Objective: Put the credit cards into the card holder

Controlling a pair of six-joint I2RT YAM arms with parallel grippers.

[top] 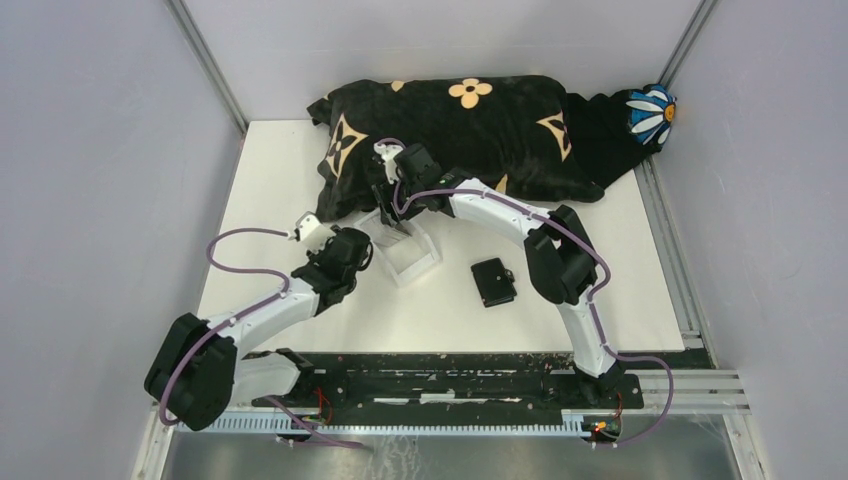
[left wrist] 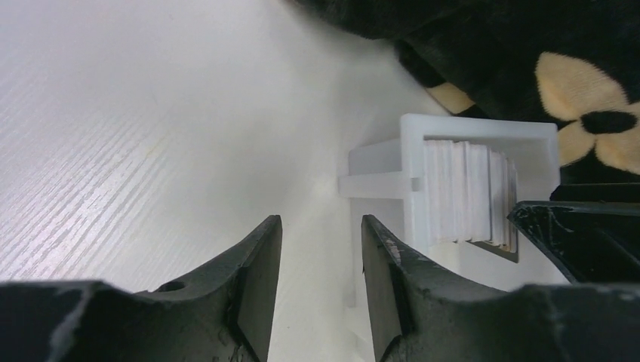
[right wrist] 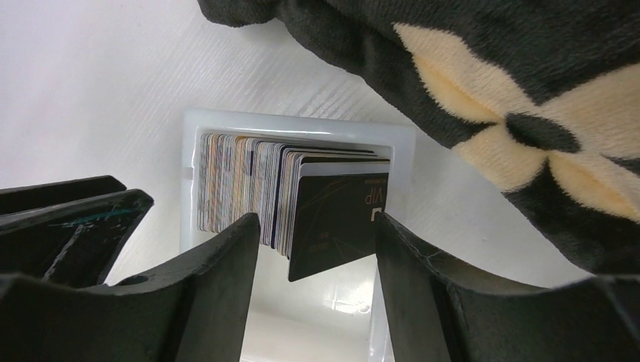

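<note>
A stack of cards [right wrist: 226, 181] stands on edge at the far end of a white box [top: 431, 246]. The front one, a black VIP card [right wrist: 332, 219], leans out from the stack. Over it hangs my right gripper, part open; its fingers frame the card, and contact cannot be made out. My left gripper is left of the box, also part open, with nothing between its fingers. In the left wrist view the cards [left wrist: 464, 188] show beyond the box's near wall. The black card holder [top: 493, 282] lies closed on the table, right of the box.
A black blanket with tan flowers [top: 450, 130] covers the back of the table, close behind the box. A dark cloth with a blue flower [top: 651, 115] lies at the back right. The table front is clear around the holder.
</note>
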